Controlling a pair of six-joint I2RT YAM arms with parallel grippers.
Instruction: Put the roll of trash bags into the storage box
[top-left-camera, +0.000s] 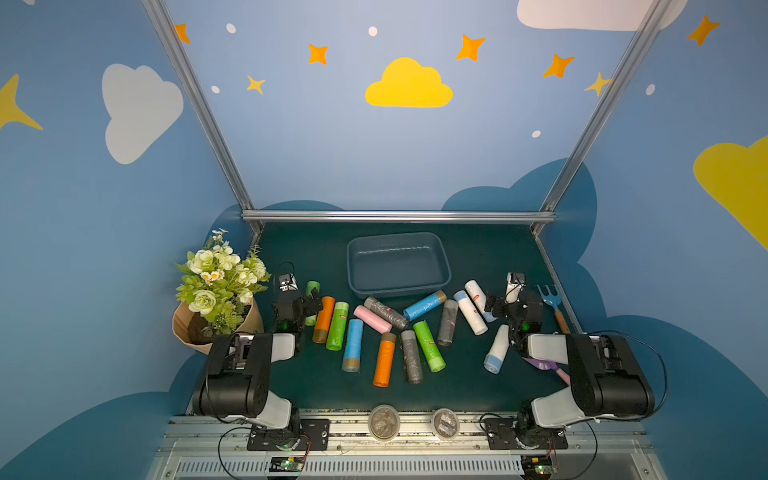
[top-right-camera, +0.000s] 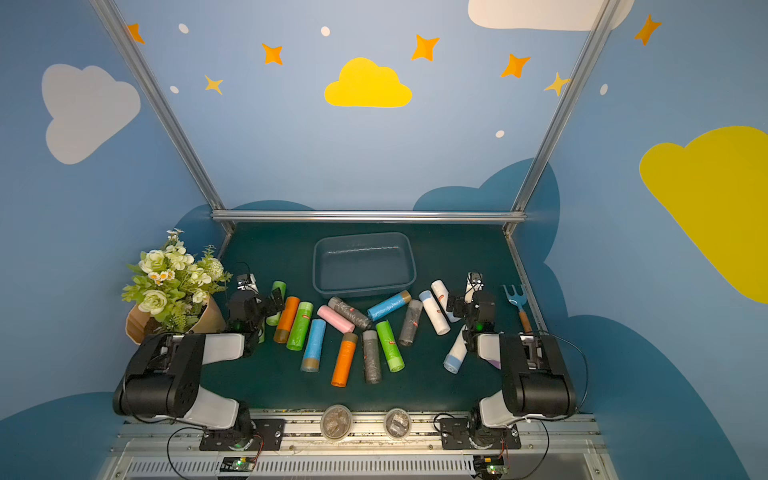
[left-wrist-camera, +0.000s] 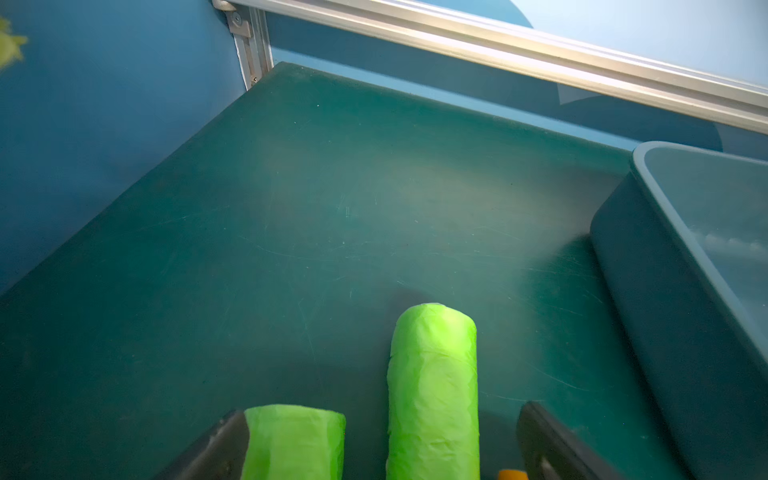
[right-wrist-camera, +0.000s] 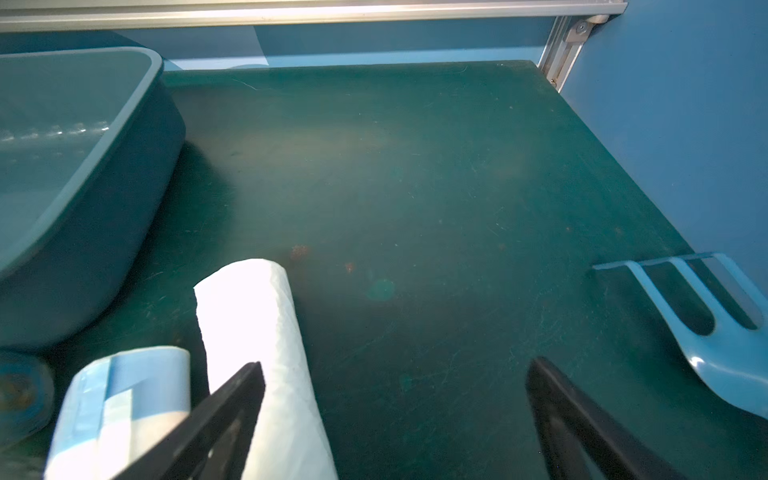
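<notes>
The storage box, blue-grey and empty, stands at the back middle of the table. Several rolls of trash bags lie loose in front of it: an orange roll, a blue roll, a pink roll, a grey roll and white ones among them. My left gripper is open above the left end, with a green roll below its fingers and the end of another green roll beside it. On the right, my open gripper hovers near a white roll; both grippers are empty.
A blue fork lies by the right wall, and a purple tool is partly under the right arm. The potted flowers stand at the left. Two round tins sit on the front rail. Table areas either side of the box are clear.
</notes>
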